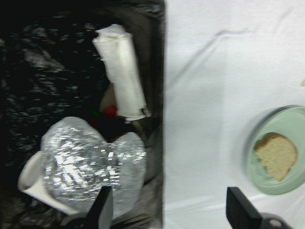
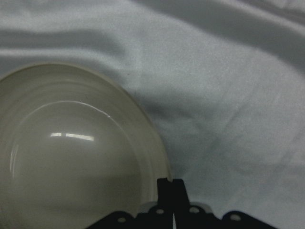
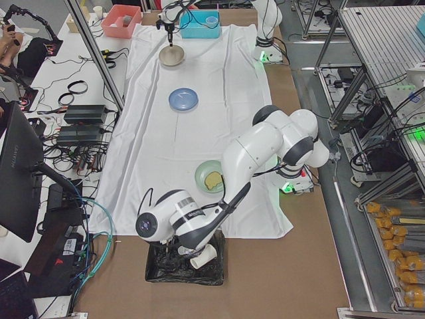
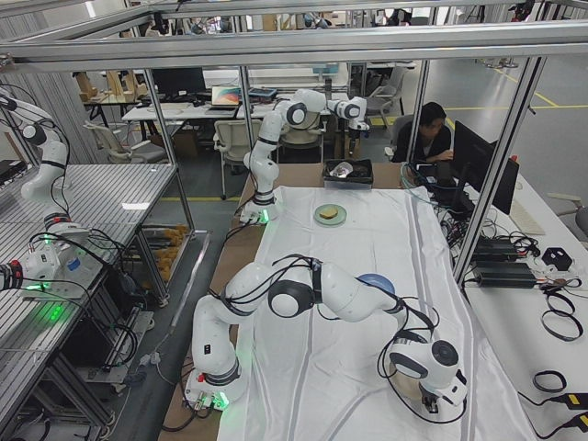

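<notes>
My left gripper is open over the black-lined bin [image 3: 159, 272]. In the bin lie a crumpled silver wrapper [image 1: 95, 162], a white cup [image 3: 203, 258] and a flat white packet [image 1: 119, 71]. Beside the bin, a green plate [image 1: 257, 171] holds a bread slice [image 1: 276, 157]. At the far end of the cloth, my right gripper is shut on the rim of a beige plate [image 2: 71, 162].
A blue plate [image 3: 183, 98] sits mid-cloth. A blue crate [image 3: 199, 30] and red crate [image 3: 123, 20] stand at the far end. The white cloth [image 3: 153, 146] is otherwise largely clear.
</notes>
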